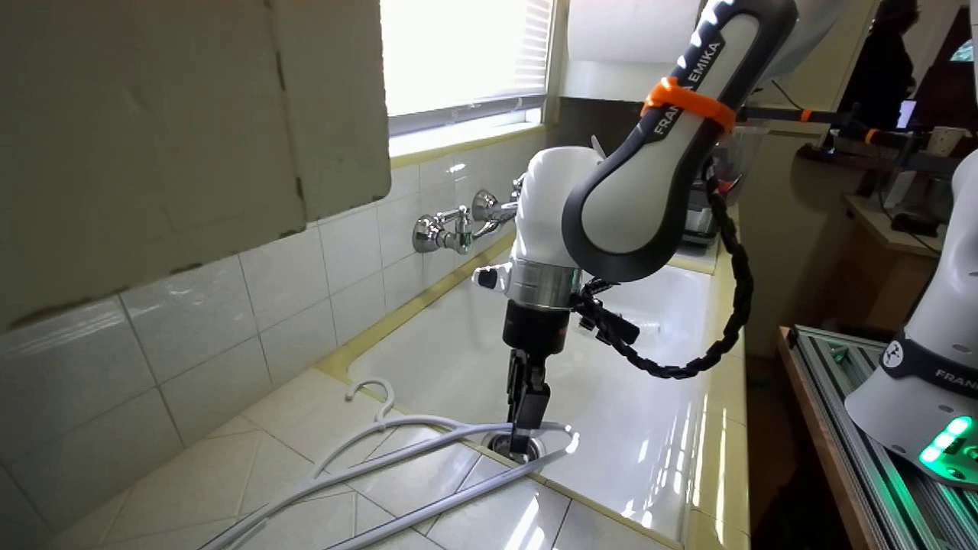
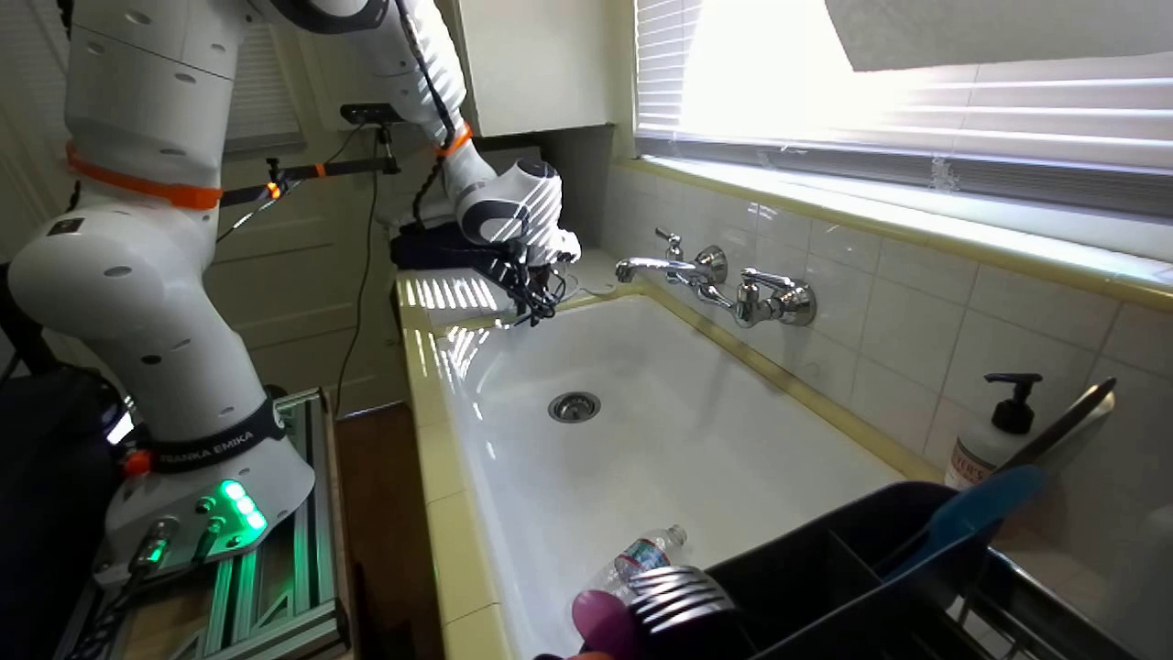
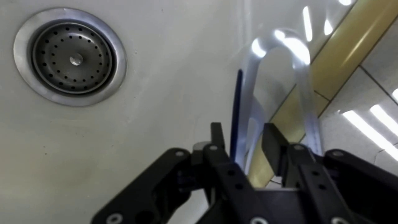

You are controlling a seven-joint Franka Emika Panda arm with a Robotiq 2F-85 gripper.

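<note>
A pale plastic hanger point(image 1: 414, 449) lies on the tiled counter, its rounded end jutting over the sink's near rim. Seen from the wrist, the hanger's curved end point(image 3: 304, 86) rises past my fingers, one of its bars running through the gap between them. My gripper is part open, fingertips apart on either side of that bar. No firm hold shows. In exterior view 1 the gripper point(image 1: 523, 440) points down at the hanger's end, above the drain. Exterior view 2 shows the gripper point(image 2: 536, 313) only small and dark at the sink's far end.
The white sink basin point(image 2: 616, 352) is mostly clear, with a drain point(image 3: 74, 59) left of my fingers. A plastic bottle point(image 2: 643, 555) lies at its other end, by a black utensil caddy point(image 2: 836, 572). The faucet point(image 1: 467, 224) projects from the tiled wall.
</note>
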